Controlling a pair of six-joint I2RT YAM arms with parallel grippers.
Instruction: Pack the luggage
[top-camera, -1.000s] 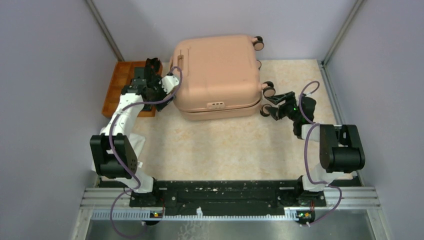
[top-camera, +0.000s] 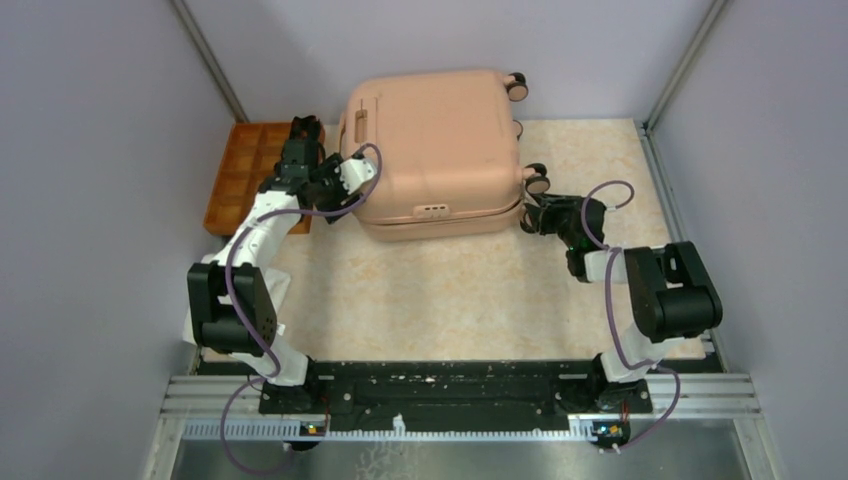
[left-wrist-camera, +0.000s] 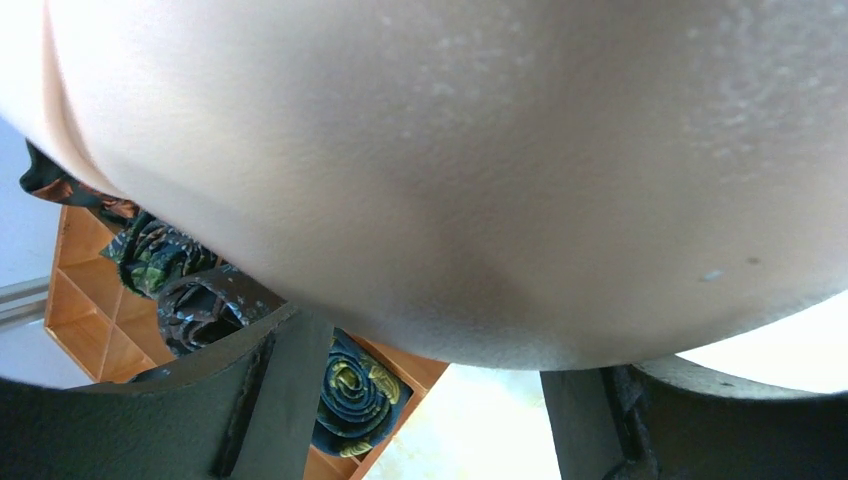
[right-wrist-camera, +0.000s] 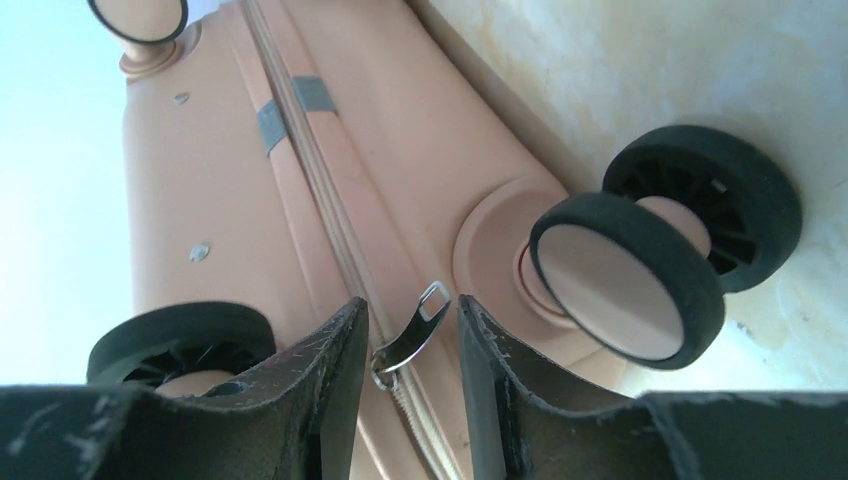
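Note:
A closed pink suitcase (top-camera: 430, 140) lies on the table, wheels to the right. My left gripper presses close at its left end, fingers apart, with the case's shell filling the view above them; whether they touch it is unclear. My right gripper is at the wheeled end, fingers apart on either side of a metal zipper pull (right-wrist-camera: 415, 335) on the zipper seam, between the wheels (right-wrist-camera: 625, 290). I cannot tell whether the fingertips touch the pull.
An orange divided tray (top-camera: 240, 170) with rolled patterned clothes (left-wrist-camera: 355, 390) sits at the back left. A white cloth (top-camera: 275, 300) lies at the left. The table's front middle (top-camera: 440, 300) is clear.
My right gripper has moved left toward the suitcase's wheeled end. My left gripper has shifted slightly to the right at the case's left end. The suitcase looks unmoved.

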